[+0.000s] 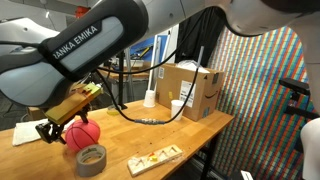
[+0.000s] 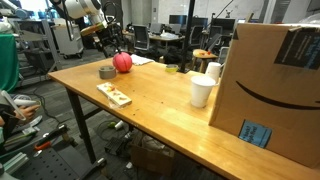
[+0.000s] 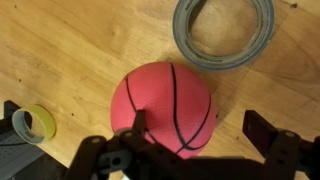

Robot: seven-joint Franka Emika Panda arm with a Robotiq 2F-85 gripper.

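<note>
A red ball with black seams (image 3: 165, 105) rests on the wooden table, filling the middle of the wrist view. Over it hovers my gripper, open, its dark fingers spread to either side of the ball's near part in that view. In exterior view 1 the gripper (image 1: 65, 122) is just above and partly in front of the ball (image 1: 84, 134). A grey tape roll (image 3: 223, 30) lies flat close beside the ball, apart from it. Whether the fingers touch the ball cannot be told.
A white tray with small pieces (image 2: 114, 94) lies near the table's front edge. White cups (image 2: 202, 91) and a large cardboard box (image 2: 268, 95) stand at the other end. A yellow tape roll (image 3: 34, 123) sits at the wrist view's left. Mid-table is clear.
</note>
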